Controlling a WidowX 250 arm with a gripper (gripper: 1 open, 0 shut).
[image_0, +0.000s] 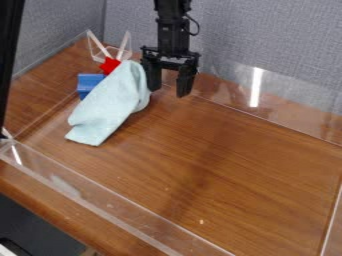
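Observation:
My black gripper (170, 70) hangs from the top centre over the back of the wooden table, its fingers spread open with nothing visible between them. Just left of it lies a pale blue-white cloth (107, 110), bunched at the back and spreading toward the front left. Behind the cloth are a blue object (88, 83) and a red object (110, 65), both partly hidden.
A pale wire-like item stands at the back left, by the red object. Clear walls edge the wooden table (234, 165), whose middle and right are bare.

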